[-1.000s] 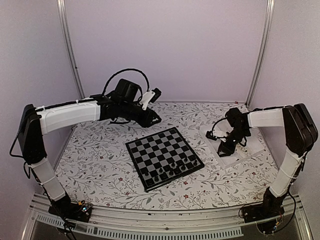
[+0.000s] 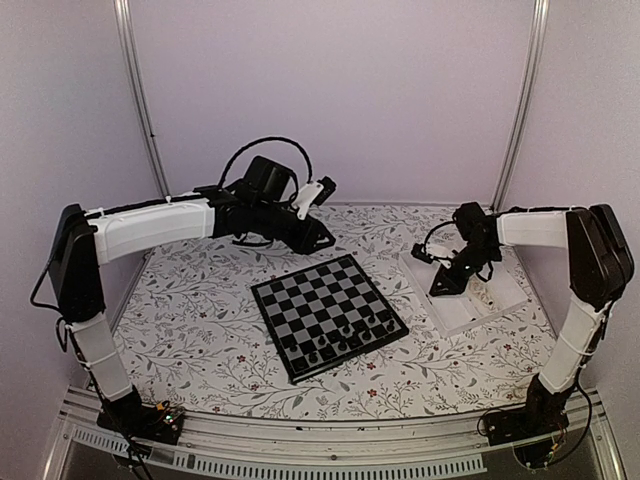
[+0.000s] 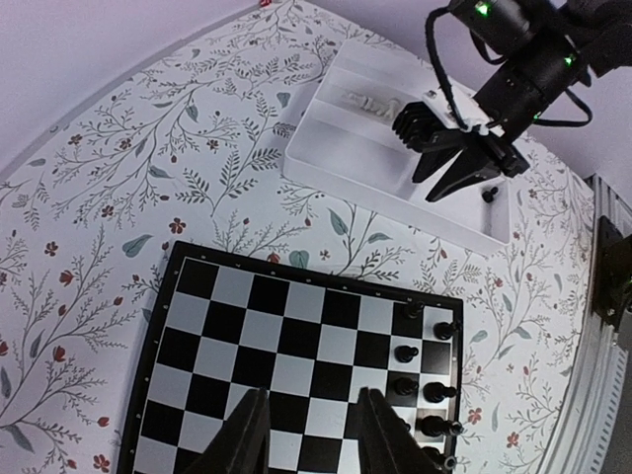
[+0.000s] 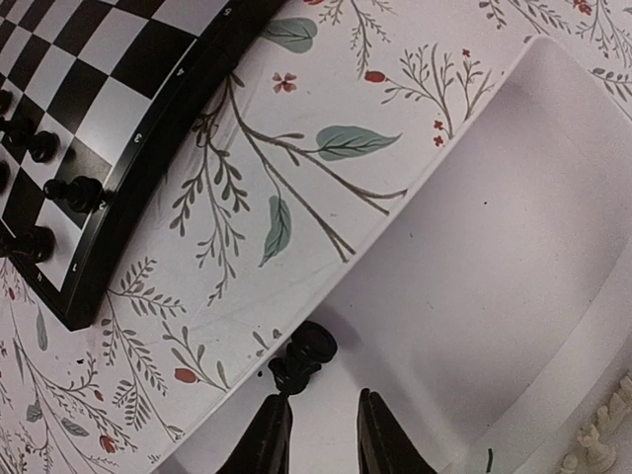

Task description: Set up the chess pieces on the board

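The checkered chessboard lies mid-table, with several black pieces along its near and right side, such as a piece by the edge. The white box to its right holds white pieces and a dark piece against the wall in the right wrist view. My right gripper hangs over the box beside that dark piece, fingers apart, nothing between them. My left gripper is raised behind the board, its fingertips apart and empty.
The flowered table is clear left of the board and behind it. Side and back walls enclose the workspace. The box has raised rims and dividers.
My left gripper has shifted slightly right. My right gripper has moved a little up and back over the box. The board looks unchanged.
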